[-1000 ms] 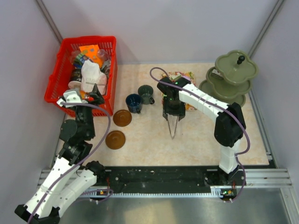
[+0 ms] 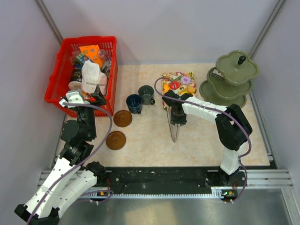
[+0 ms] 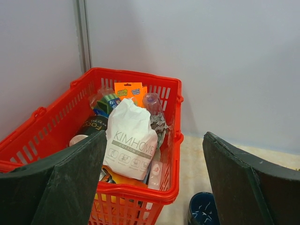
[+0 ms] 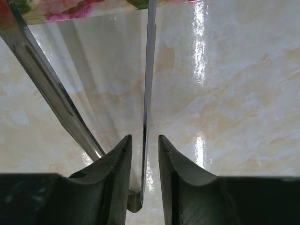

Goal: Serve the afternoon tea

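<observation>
Metal tongs lie on the table in front of the flowered tray. My right gripper is low over them; in the right wrist view its fingertips straddle one arm of the tongs, part open. My left gripper is open near the red basket, empty. A blue mug, a green mug, two brown saucers and a green tiered stand stand on the table.
The red basket, full of packaged items, fills the back left. The front middle of the table is clear. Walls border the table at back and sides.
My right gripper has moved rightward over the tongs, uncovering more of the tray. The left arm looks still.
</observation>
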